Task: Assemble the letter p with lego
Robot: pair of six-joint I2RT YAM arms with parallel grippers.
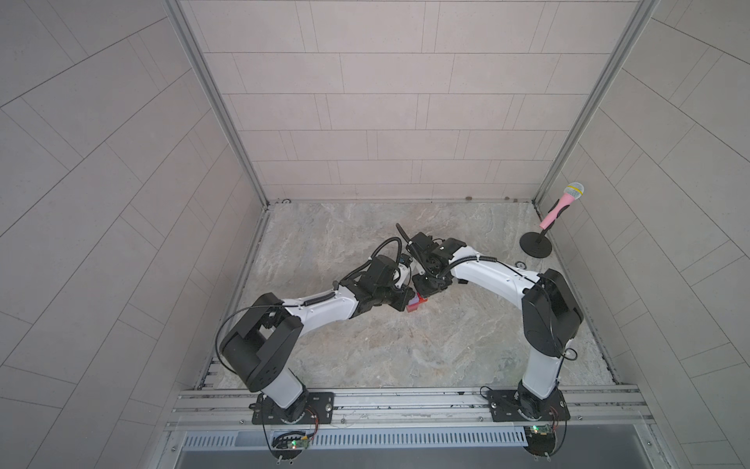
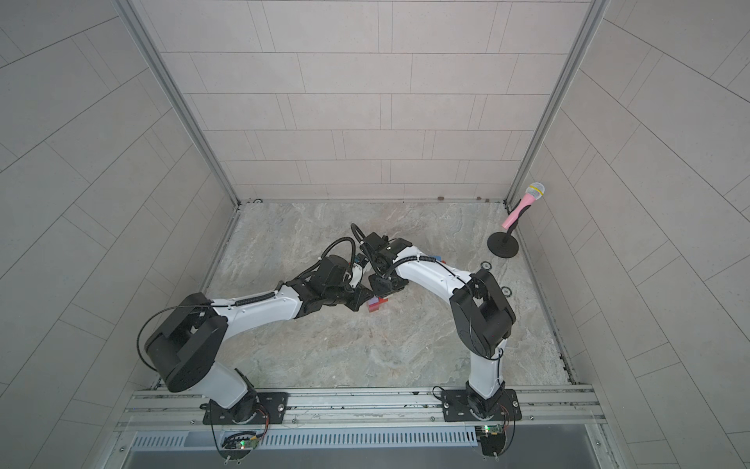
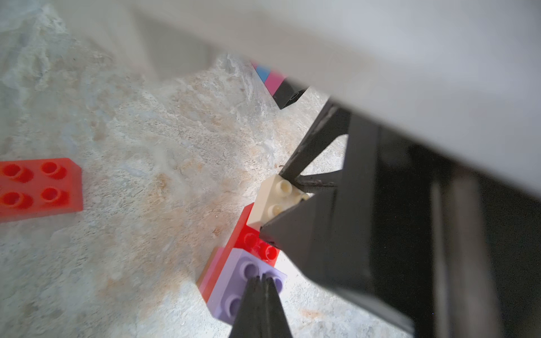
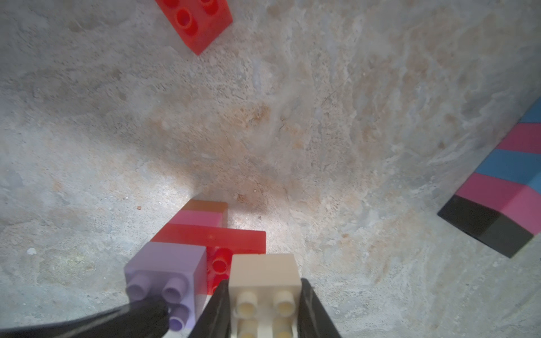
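A stack (image 4: 194, 218) of brown, pink and red layers stands on the table, a purple brick (image 4: 169, 259) on one end of its red brick (image 4: 248, 239). My right gripper is shut on a cream brick (image 4: 265, 267), held at the red brick's other end; whether its studs are fully engaged, I cannot tell. In the left wrist view, my left gripper is shut, its tips at the purple brick's studded top and nothing visible between them. Both top views mostly hide the stack under the grippers.
A loose red brick (image 3: 42, 188) lies apart from the stack. Off to one side is a row of blue, pink and black bricks (image 4: 496, 186). A microphone on a stand (image 1: 536, 244) occupies the back right. The front of the table is clear.
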